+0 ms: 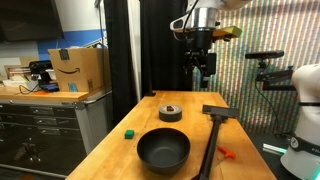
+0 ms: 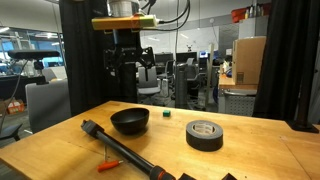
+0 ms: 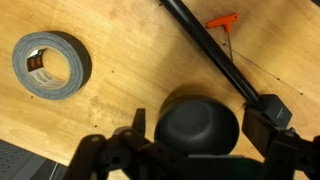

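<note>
Empty between its fingers, my gripper stands open high over the table, its fingertips well apart on either side of the wrist view. Exterior view 1 shows the gripper (image 1: 204, 74) hanging well clear of everything below. A black bowl (image 3: 190, 118) lies on the wooden table beneath it; the gripper body hides its near part. To the left in the wrist view is a roll of grey tape (image 3: 76, 66), lying flat. A long black bar (image 3: 215, 52) runs past the bowl. Beside the bar lies an orange-handled tool (image 3: 222, 20), its thin shaft reaching toward the bar.
A small green block (image 1: 129, 134) sits left of the bowl on the table (image 1: 118, 160). Past the table's left side, a cardboard box (image 1: 78, 68) rests on a grey cabinet (image 1: 50, 122). Bare tabletop surrounds the tape in exterior view 2.
</note>
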